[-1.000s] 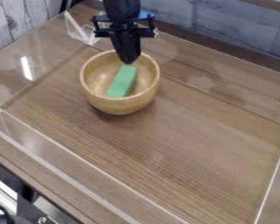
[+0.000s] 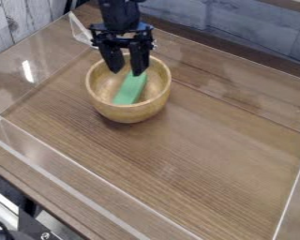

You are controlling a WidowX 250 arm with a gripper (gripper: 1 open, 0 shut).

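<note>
A wooden bowl (image 2: pixel 156 105) sits in the upper middle of the table, with a green oblong object (image 2: pixel 130 87) lying inside it. My black gripper (image 2: pixel 121 58) hangs over the back part of the bowl, its two fingers pointing down and apart. I see nothing between them.
The wooden table (image 2: pixel 202 169) is bare to the right and in front. A pale wall or edge runs along the back and left, and some dark cables show at the bottom left corner.
My gripper has moved left and come down toward the bowl. The bowl and green object look essentially unmoved.
</note>
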